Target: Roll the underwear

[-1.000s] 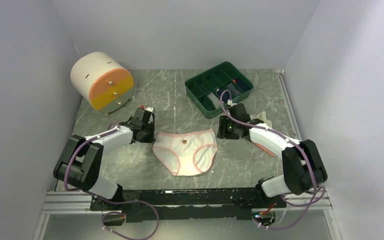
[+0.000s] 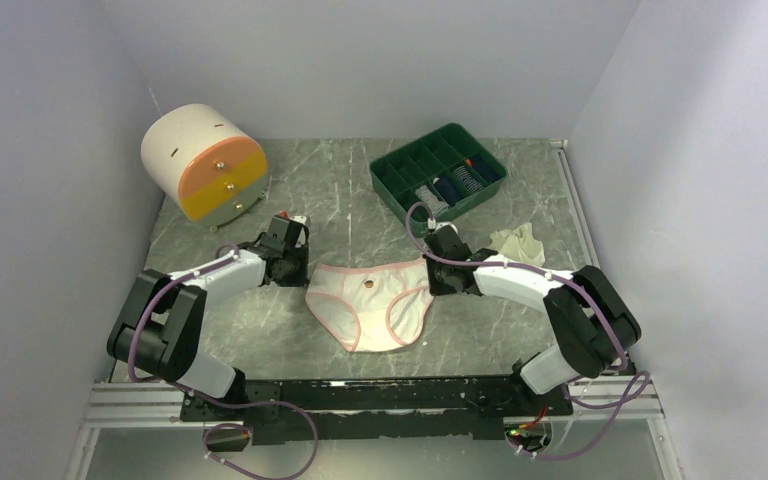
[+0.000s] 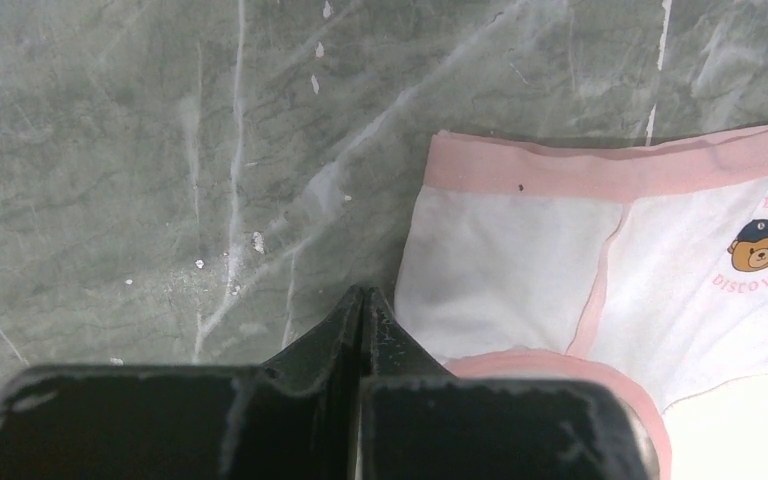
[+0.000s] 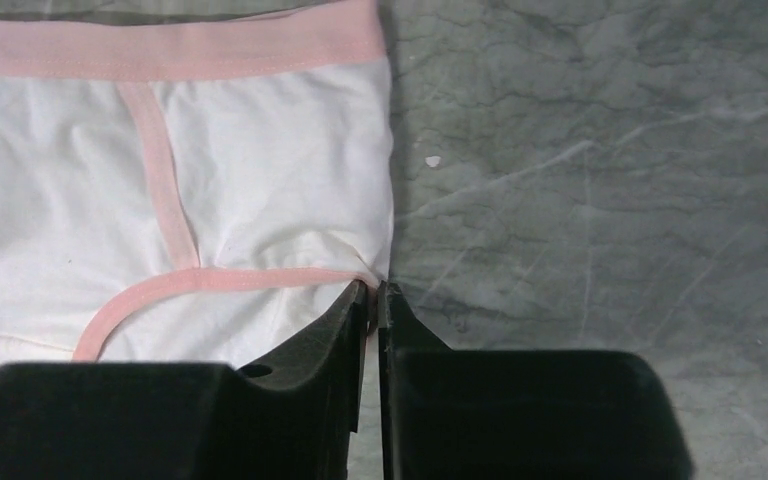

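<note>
White underwear with pink trim and a bear print (image 2: 370, 305) lies flat at the table's middle. My left gripper (image 2: 306, 282) is shut at its left edge; in the left wrist view its fingertips (image 3: 348, 325) meet beside the side seam, and whether fabric is between them is hard to tell. My right gripper (image 2: 432, 288) is on the right side of the underwear; in the right wrist view its nearly closed fingers (image 4: 410, 330) pinch the edge where the leg trim meets the side, wrinkling the cloth.
A green divided box (image 2: 395, 175) with rolled items stands at the back right, a striped drawer unit (image 2: 185, 150) at the back left. A cream cloth (image 2: 520, 245) lies behind my right arm. Bare table surrounds the underwear.
My right gripper has moved left and down onto the underwear's right edge and nearly closed on it. The left arm has stayed in place.
</note>
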